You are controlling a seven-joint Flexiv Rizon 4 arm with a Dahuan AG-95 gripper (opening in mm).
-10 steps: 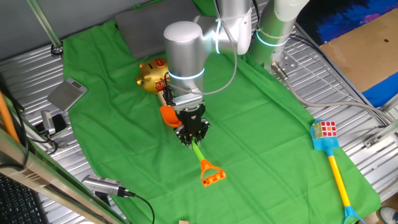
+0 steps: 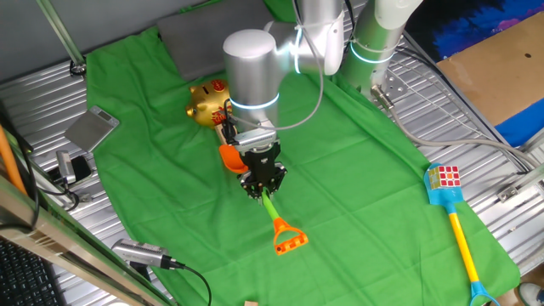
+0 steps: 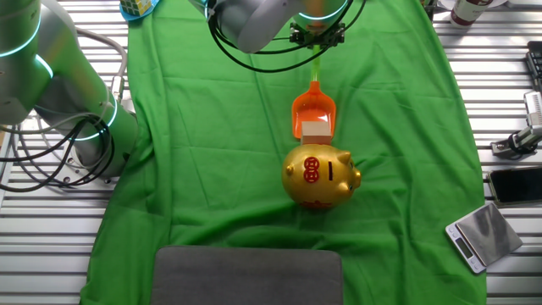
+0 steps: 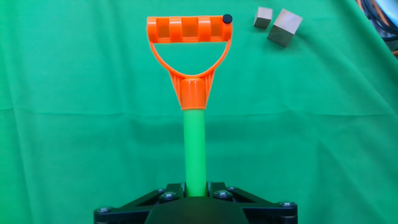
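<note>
My gripper [image 2: 264, 189] is shut on the green shaft of a toy shovel. In the wrist view the shovel's shaft [image 4: 194, 149] runs up from between the fingers to its orange D-shaped handle [image 4: 189, 30]. On the far side of the gripper, the orange scoop [image 3: 313, 108] points toward a golden piggy bank [image 3: 318, 175]. A pale wooden block [image 3: 317, 130] sits at the scoop's front edge, close against the piggy bank; whether it rests on the scoop I cannot tell.
Two small blocks, one smaller [image 4: 263, 17] and one larger [image 4: 285, 27], lie beyond the handle. A blue and yellow shovel [image 2: 462, 242] with a puzzle cube [image 2: 444, 177] on its scoop lies at the right edge. Much of the green cloth [image 2: 365, 212] is bare.
</note>
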